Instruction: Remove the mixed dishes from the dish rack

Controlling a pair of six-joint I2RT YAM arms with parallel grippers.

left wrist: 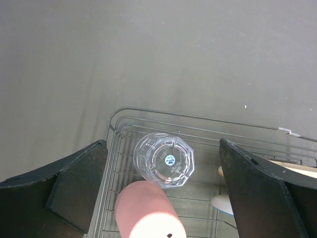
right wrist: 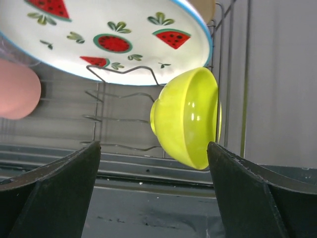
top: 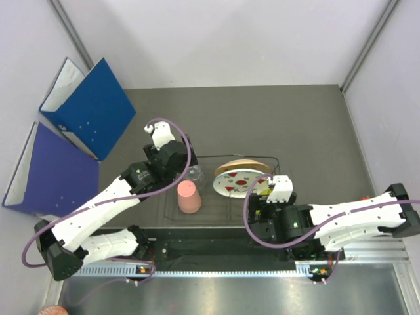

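Note:
The wire dish rack (left wrist: 148, 110) holds several dishes. A clear faceted glass (left wrist: 171, 161) and a pink cup (top: 189, 197) stand at its left side. A white plate with watermelon prints (right wrist: 133, 29) leans in the middle, a wooden-coloured plate (top: 243, 165) behind it. At the right end a lime-green bowl (right wrist: 181, 116) rests tilted on its side. My left gripper is open above the glass and touches nothing. Over the rack's front right, my right gripper stands partly open, its fingers (right wrist: 235, 178) short of the bowl and nothing between them.
Blue binders (top: 92, 108) stand along the left wall. Behind the rack the grey table (top: 230, 118) is bare, as is the area to its right. A dark ledge (top: 197, 243) runs along the front.

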